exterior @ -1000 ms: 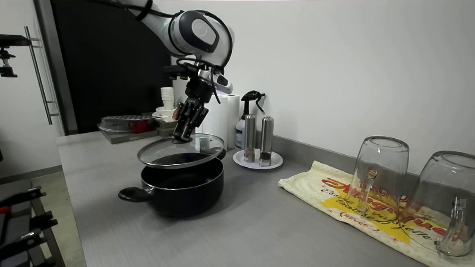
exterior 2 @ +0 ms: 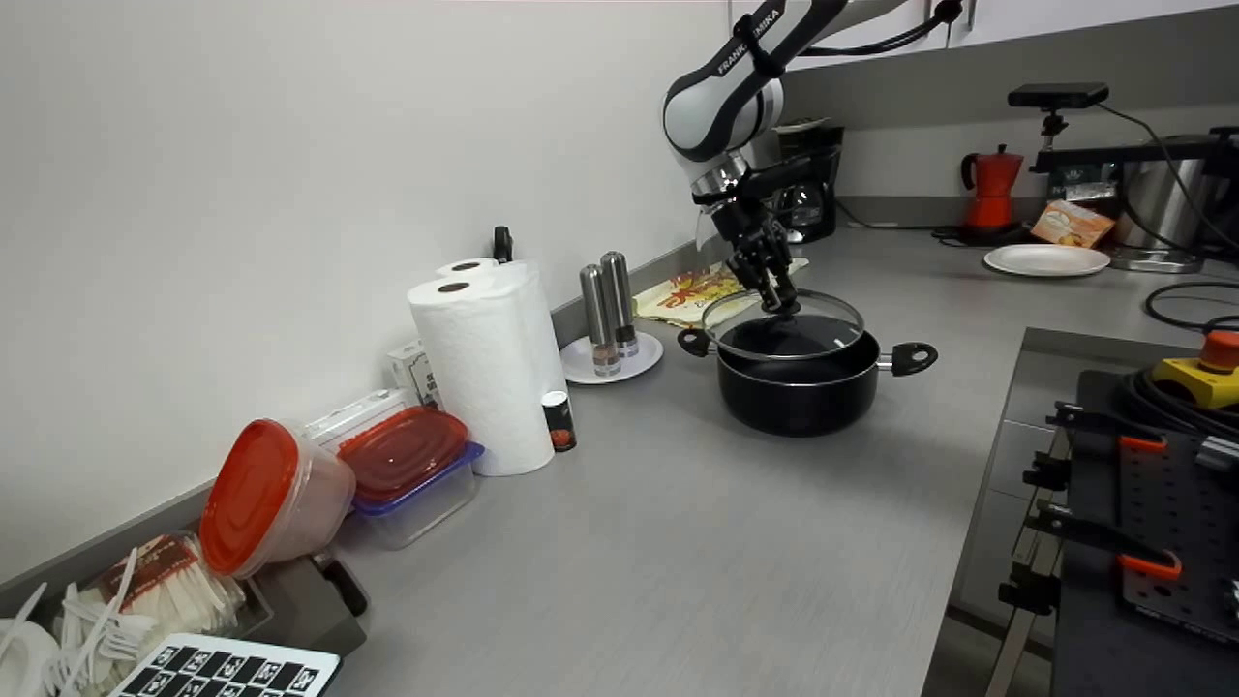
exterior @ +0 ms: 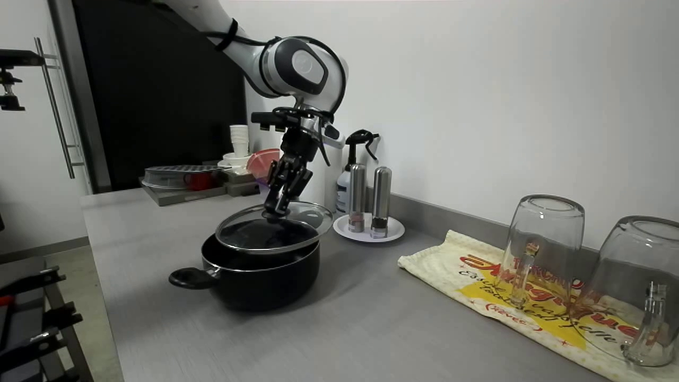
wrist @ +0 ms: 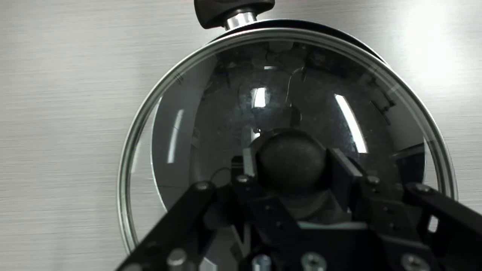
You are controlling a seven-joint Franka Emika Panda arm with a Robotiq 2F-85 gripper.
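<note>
A round glass lid [exterior: 254, 234] with a steel rim hangs tilted over the black pot [exterior: 264, 286], set off toward the pot's far side in exterior view 1. My gripper is shut on the lid's dark knob [wrist: 291, 158], one finger on either side of it. From exterior view 2, the lid [exterior 2: 790, 331] covers the rear of the pot [exterior 2: 801, 401], and the front of the opening shows. Whether the lid's edge touches the pot's rim, I cannot tell. In the wrist view one pot handle [wrist: 230, 11] sticks out past the lid.
Close behind the pot, a white plate [exterior: 394, 234] bears two tall grinders [exterior: 380, 200]. Two upturned glass mugs [exterior: 541, 254] stand on a printed cloth [exterior: 445, 267] at right. Paper towel rolls [exterior 2: 488, 372] stand by the wall. The counter in front is clear.
My gripper and the lid have shifted to the right and slightly down in exterior view 1. The lid is still held, and the pot stays where it was.
</note>
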